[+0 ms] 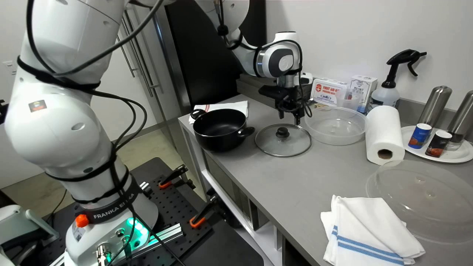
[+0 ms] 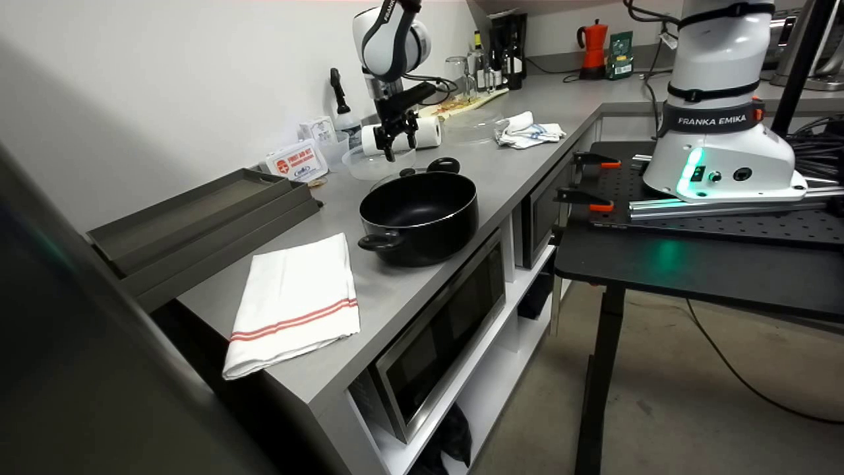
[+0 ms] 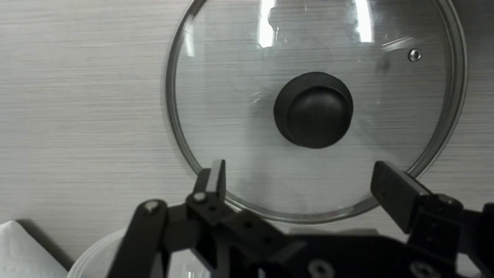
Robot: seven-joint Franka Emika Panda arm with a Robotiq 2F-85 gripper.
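Observation:
A round glass lid [image 1: 270,141] with a metal rim and a black knob [image 3: 317,113] lies flat on the grey counter. Beside it, to the left in exterior view 1, stands a black pot [image 1: 220,133], uncovered and empty as far as I can see. My gripper [image 1: 289,119] hangs over the lid's far side, pointing down. In the wrist view the gripper is wide open, its fingers [image 3: 396,192] spread and nothing between them. The knob shows farther up in that view, beyond the fingertips. I see no contact with the lid.
A clear plastic bowl [image 1: 336,125] sits close to the lid's right, and a paper towel roll [image 1: 384,135] stands past it. Dark trays [image 2: 213,225] lie along the wall. One white towel [image 2: 294,301] lies behind the pot; another [image 1: 368,232] is at the counter's front.

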